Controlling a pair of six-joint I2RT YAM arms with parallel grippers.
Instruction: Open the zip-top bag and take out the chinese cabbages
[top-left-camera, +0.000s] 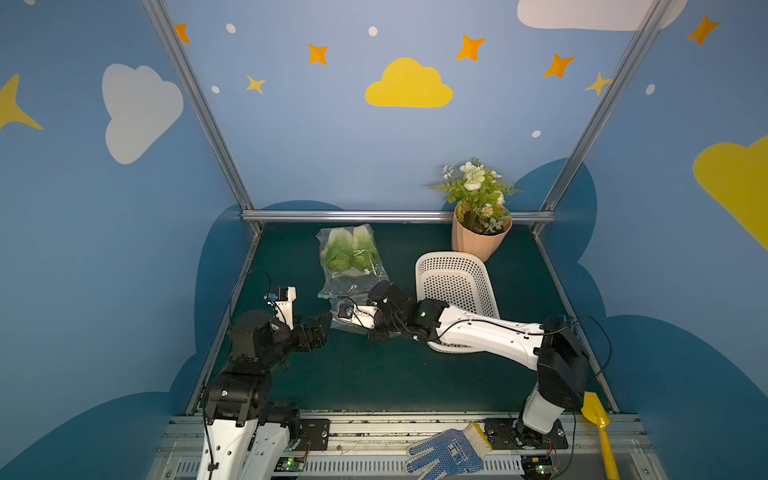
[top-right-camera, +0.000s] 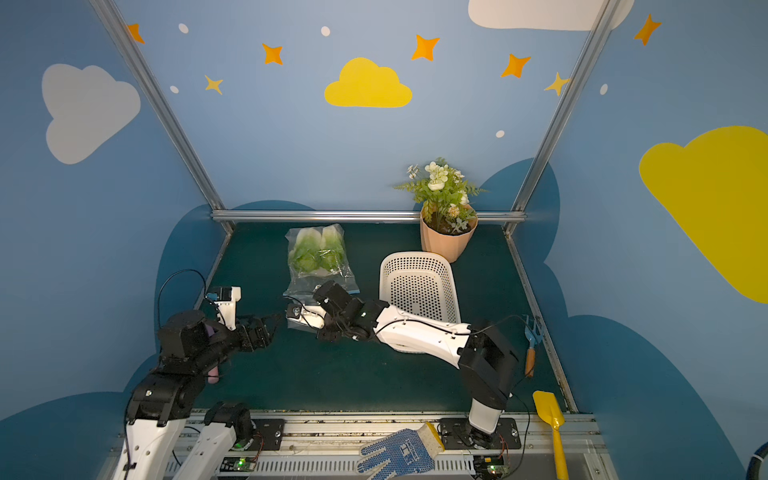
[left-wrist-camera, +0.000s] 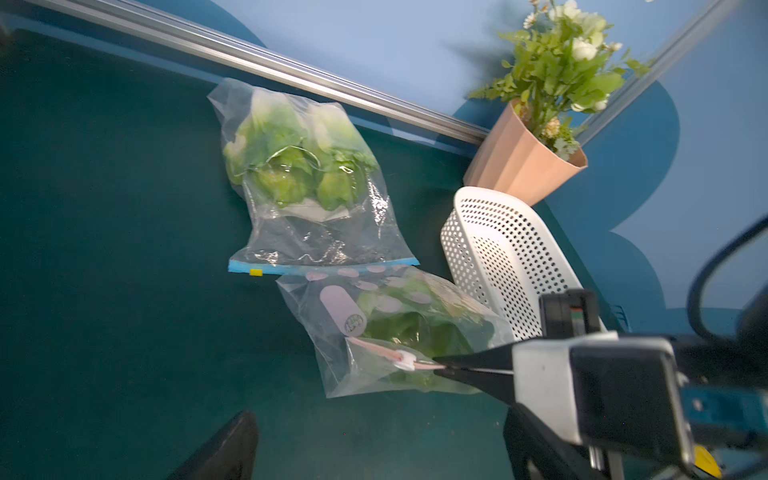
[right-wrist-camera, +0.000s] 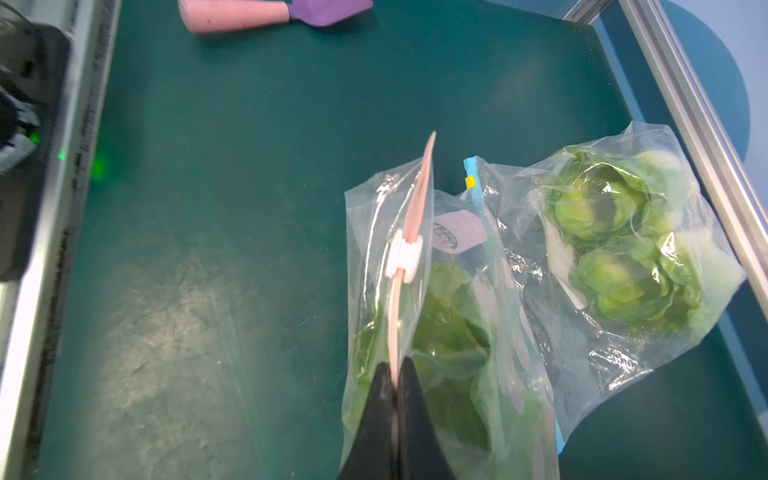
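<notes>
The nearer zip bag (left-wrist-camera: 472, 320) holds green cabbage (right-wrist-camera: 452, 400) and has pale dots. My right gripper is shut on the pink zip edge (right-wrist-camera: 416, 204) at the bag's mouth, gripping the thin strip. On that edge sits a white slider (right-wrist-camera: 403, 256), between the fingertips and the strip's free end. My left gripper stands open and empty, to the left of the bag's mouth. Behind lies a second bag (left-wrist-camera: 312, 236), with cabbages (left-wrist-camera: 288, 172) inside, a blue zip edge and a yellow slider (left-wrist-camera: 256, 272). The right arm hides most of the near bag from above.
A white perforated basket (top-left-camera: 424, 280) stands right of the bags, partly under the right arm. A flower pot (top-left-camera: 480, 240) is behind it. A purple trowel with a pink handle (right-wrist-camera: 236, 14) lies at the left. Green table around the bags' left side is clear.
</notes>
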